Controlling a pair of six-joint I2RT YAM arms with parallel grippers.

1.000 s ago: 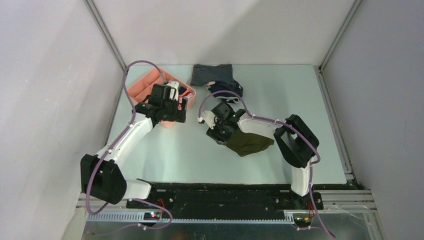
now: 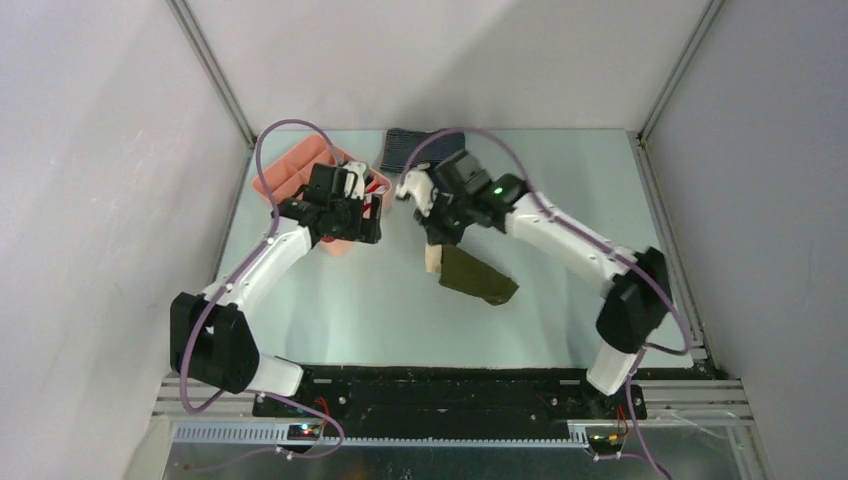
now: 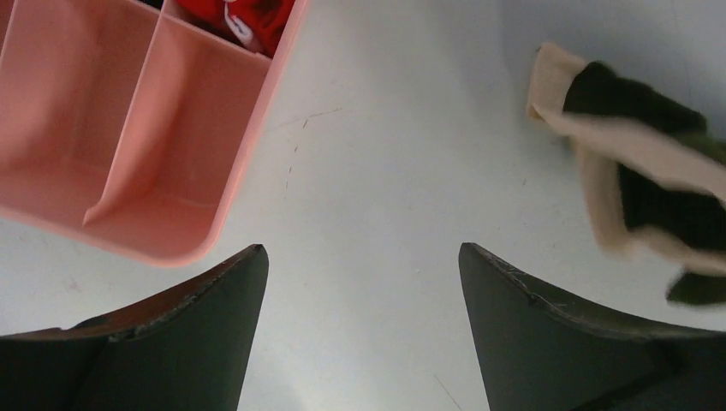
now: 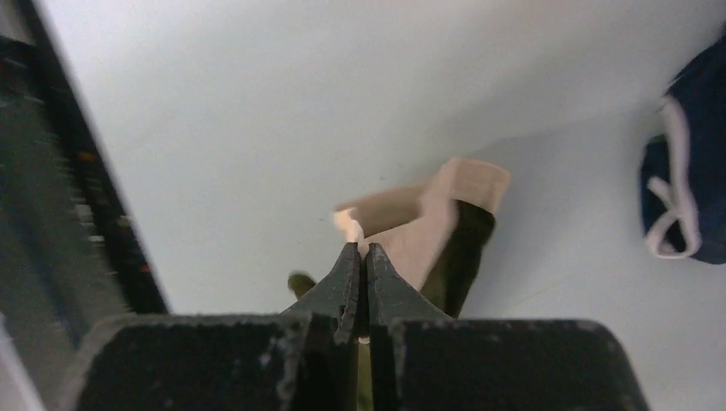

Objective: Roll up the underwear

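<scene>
The olive-green underwear (image 2: 477, 274) with a beige waistband hangs below my right gripper, which is shut on the beige band. In the left wrist view the lifted underwear (image 3: 663, 193) is blurred at the right edge, showing a dark inside and beige band. Its lower part is hidden behind the fingers in the right wrist view. My left gripper stands open beside the pink organizer, only bare table between its fingers.
A pink divided organizer (image 3: 231, 184) with red items inside stands beside the left gripper. Dark folded clothing (image 2: 404, 148) lies at the back middle; navy cloth with a pale band (image 4: 698, 163) is part of it. The front left of the table is clear.
My right gripper has risen and moved back, pulling the beige-banded end of the underwear up and leftward with it. The left arm has shifted only slightly.
</scene>
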